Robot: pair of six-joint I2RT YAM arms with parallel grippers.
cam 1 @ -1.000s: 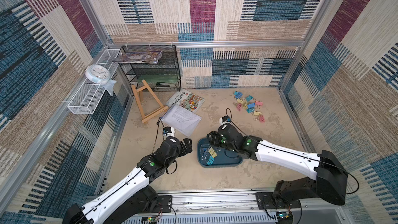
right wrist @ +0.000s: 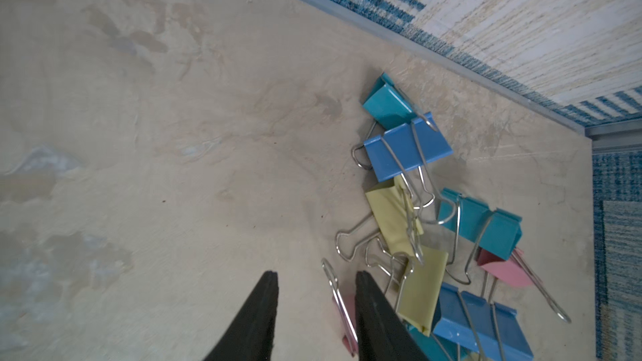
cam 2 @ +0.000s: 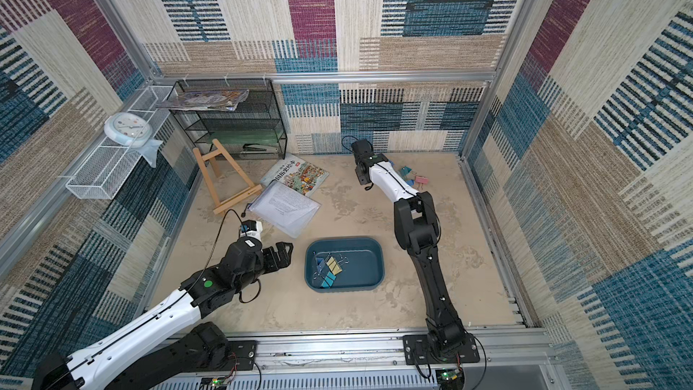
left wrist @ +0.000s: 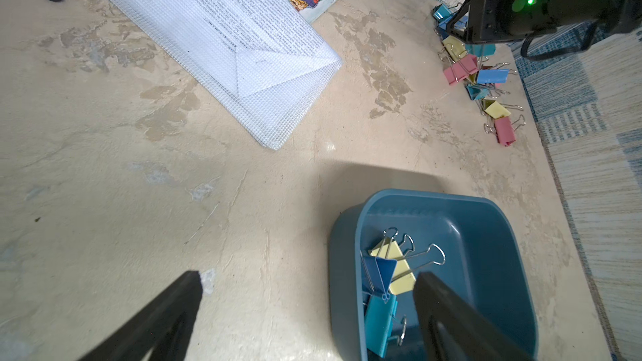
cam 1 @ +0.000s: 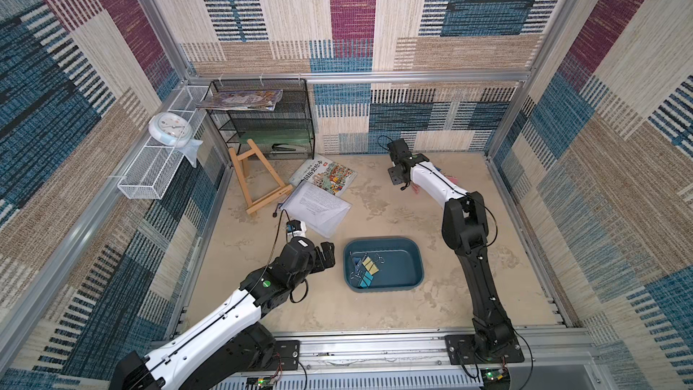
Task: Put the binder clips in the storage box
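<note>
The dark blue storage box [cam 1: 408, 240] stands at the front middle. Inside, at its left end, lie several binder clips, including yellow clips [left wrist: 402, 275], a dark blue clip [left wrist: 378, 272] and a teal clip [left wrist: 379, 324]. My left gripper is open and empty just left of the box. At the back right, my right gripper hangs above the table, its fingers parted. Loose clips lie mostly to its right: teal [right wrist: 389, 103], blue [right wrist: 409, 147], yellow [right wrist: 394, 217] and pink [right wrist: 511, 268]. One pink clip's wire handle [right wrist: 339, 304] shows beside the right finger; contact cannot be told.
A clear document sleeve [cam 1: 314, 208], a booklet [cam 1: 326, 174], a wooden stand [cam 1: 270, 198] and a black wire rack [cam 1: 312, 119] occupy the back left. The back wall [right wrist: 434, 0] rises close behind the clips. Bare table [cam 1: 375, 206] lies between box and pile.
My right arm has swung from above the box to the back right, over the clip pile, and moved slightly down. The left arm has stayed still.
</note>
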